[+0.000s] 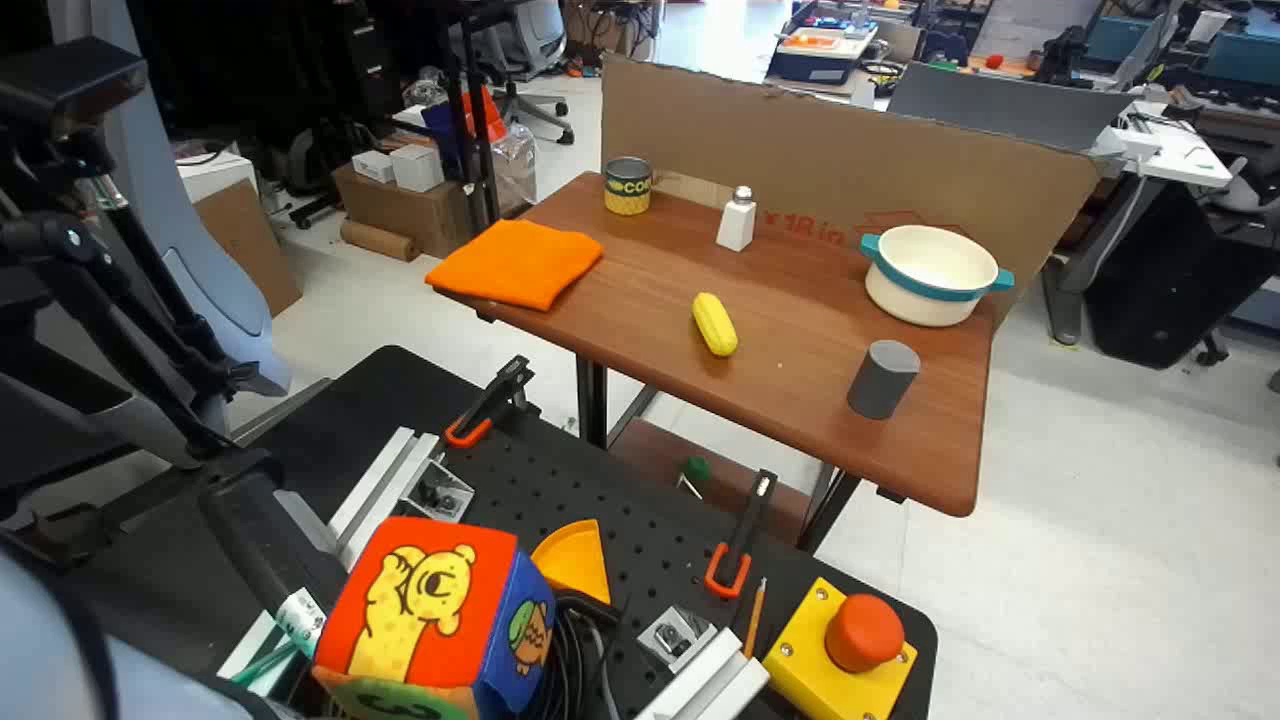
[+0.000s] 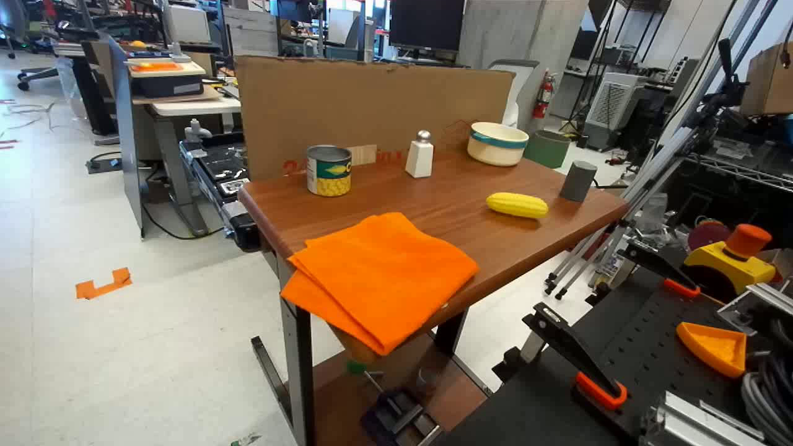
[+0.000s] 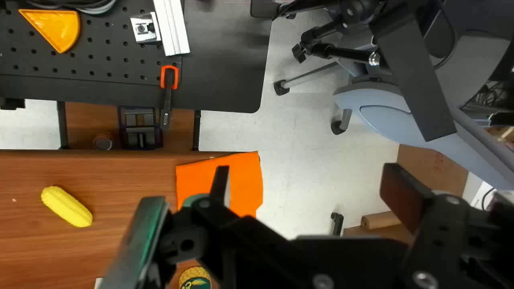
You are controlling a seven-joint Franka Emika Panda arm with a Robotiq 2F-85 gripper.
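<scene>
In the wrist view my gripper is open, its fingers wide apart with floor and part of the orange cloth showing between them. Neither exterior view shows it. A folded orange cloth (image 1: 516, 263) lies at the table's corner, partly behind one finger in the wrist view. The yellow corn cob (image 1: 715, 324) rests on the brown table (image 1: 792, 384) toward its middle. Toward the back stand a corn can (image 2: 328, 171) and a white shaker (image 2: 420, 156) with a metal top. A cream pot (image 1: 933, 276) with teal handles and a grey cylinder (image 1: 884, 379) occupy the other end.
Cardboard (image 2: 372, 104) stands upright along the table's back edge. Across a gap is a black pegboard bench (image 1: 672, 528) with clamps, an orange wedge (image 1: 573, 562), a picture cube (image 1: 420, 600) and a red button box (image 1: 840, 654). The middle of the table has bare room.
</scene>
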